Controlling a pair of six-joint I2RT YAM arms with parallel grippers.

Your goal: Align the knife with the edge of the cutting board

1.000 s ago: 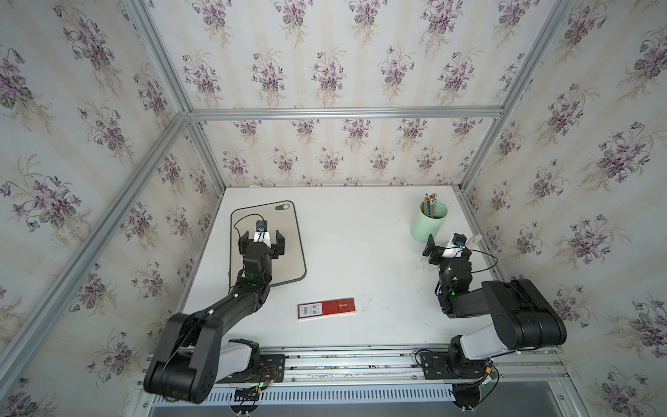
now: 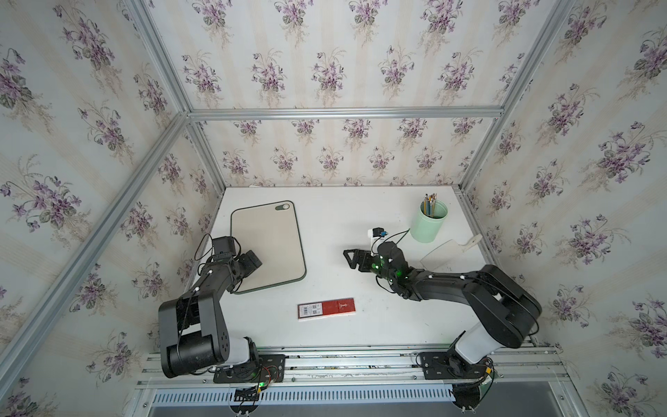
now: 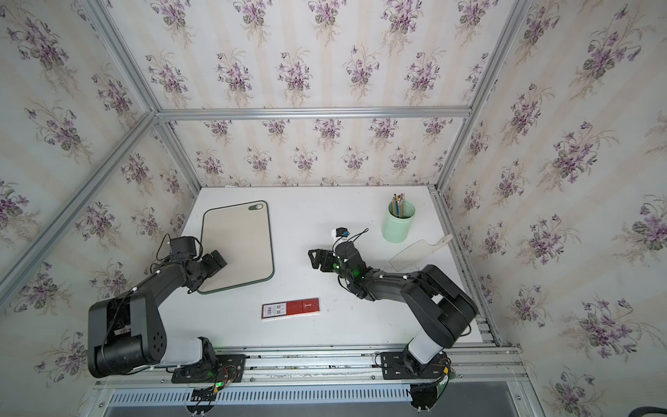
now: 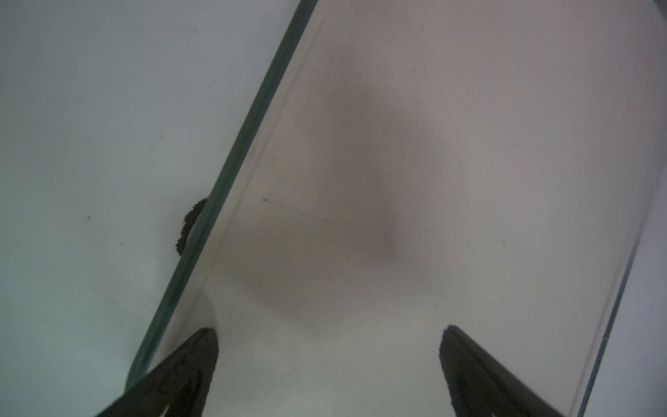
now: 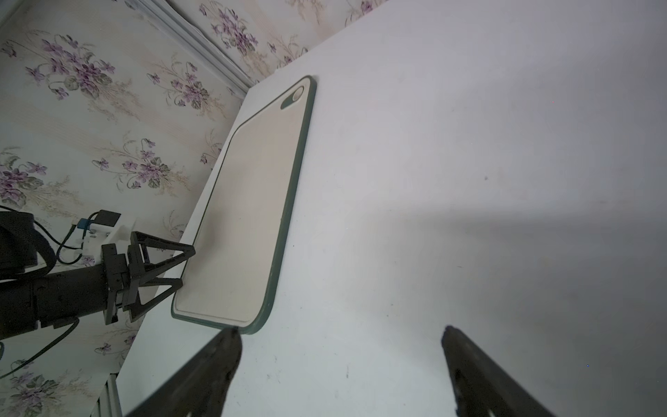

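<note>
The pale, green-rimmed cutting board lies flat at the left of the table. At its left edge hovers my left gripper; the left wrist view has its fingers wide apart over bare board. My right gripper points left above the middle of the table, its fingers spread with nothing between them. A flat, pale thing with a broad blade and a handle, knife-like, lies at the right, partly behind the right arm in the top left view.
Behind the knife-like thing stands a green cup holding several pencils or brushes. A flat red and white package lies near the front edge. Table between board and cup is clear at the back.
My right gripper has swung left from near the cup to mid-table, turning sideways. The left gripper has moved left from above the board to its left edge. Board and package have stayed put.
</note>
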